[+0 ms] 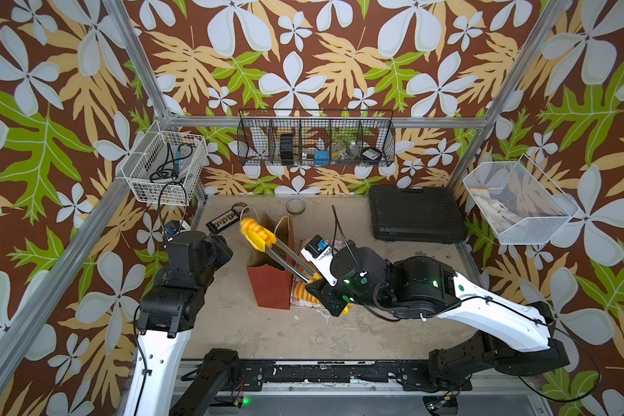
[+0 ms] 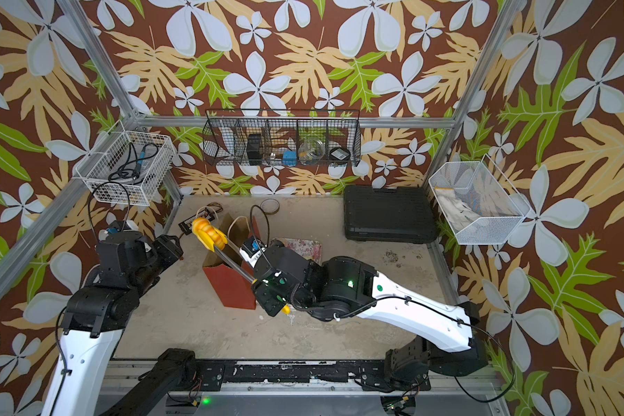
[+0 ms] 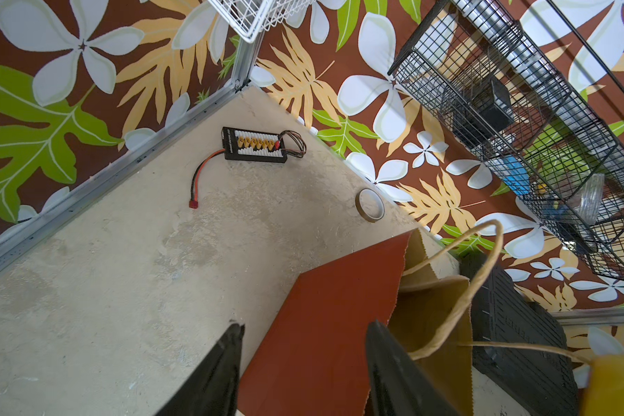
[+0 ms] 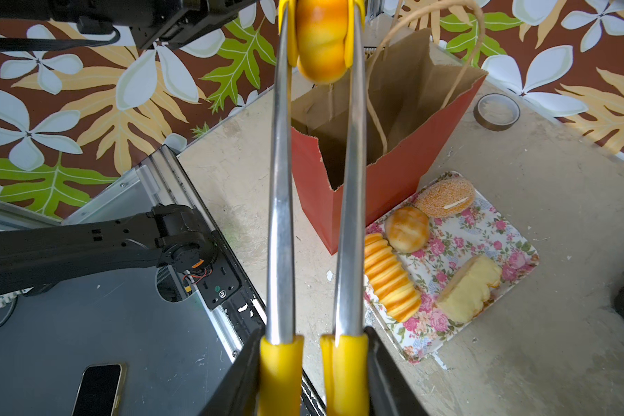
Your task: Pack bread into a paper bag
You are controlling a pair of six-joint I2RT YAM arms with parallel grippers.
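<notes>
The red paper bag [image 1: 269, 285] stands open at the top on the table, its twisted handles upright. My right gripper is shut on the yellow ends of metal tongs [image 4: 280, 208]. Between the tongs' yellow tips is a glossy golden bread roll [image 4: 321, 45], held above the bag's mouth. On a floral tray [image 4: 433, 350] lie a ridged loaf [image 4: 390, 277], a round bun [image 4: 407, 229], a seeded bun [image 4: 446, 197] and a pale piece of bread [image 4: 469, 287]. To the bag's left, my left gripper is open and empty, apart from the bag.
Behind the bag lie a connector board with wires [image 3: 254, 144] and a tape roll [image 1: 295, 206]. A black case [image 1: 417, 213] occupies the back right. Bare table lies left of the bag and along the front.
</notes>
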